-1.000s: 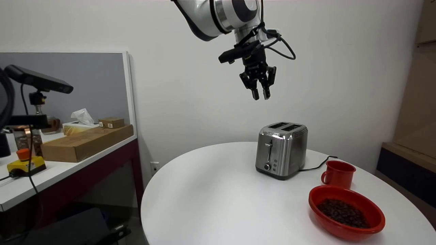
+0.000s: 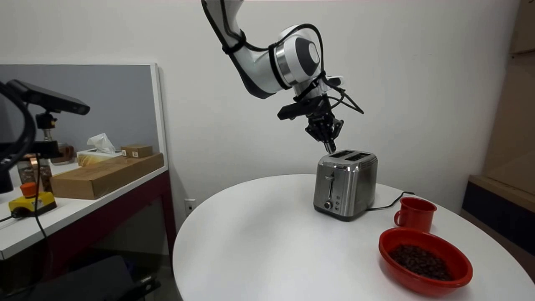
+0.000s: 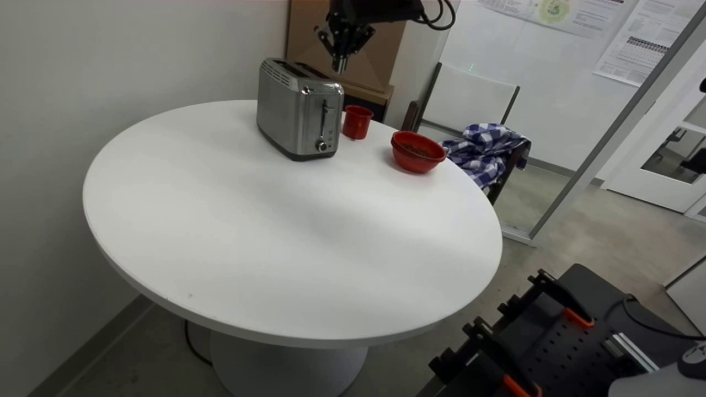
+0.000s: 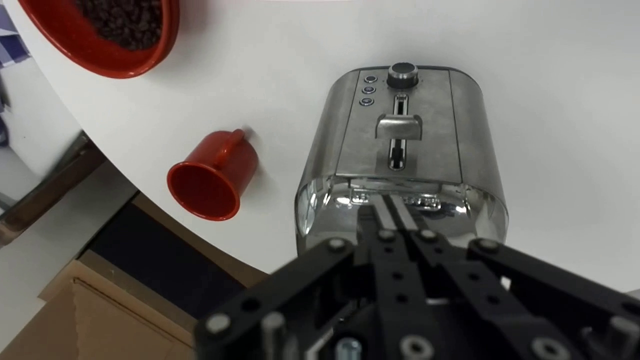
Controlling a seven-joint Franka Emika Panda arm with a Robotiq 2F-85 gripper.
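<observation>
A silver two-slot toaster (image 2: 346,185) stands upright on the white round table. My gripper (image 2: 330,149) is shut, with nothing showing between its fingers, and its tips are close to the toaster's top front edge. In the wrist view the gripper overlaps the toaster's shiny upper edge; whether it touches cannot be told. The toaster's lever (image 4: 399,127) sits partway along its slot, with a round knob (image 4: 402,75) beyond it. The slots are hidden in the wrist view by the gripper.
A red mug (image 2: 415,215) and a red bowl (image 2: 425,261) of dark beans stand to the toaster's right. The power cord (image 2: 393,203) trails behind the toaster toward the mug. Most of the white table (image 3: 265,231) is bare.
The arm has come down and slightly right, from well above the toaster to near its top front edge. The gripper's fingers, apart before, are now together. The toaster, mug and bowl have not moved.
</observation>
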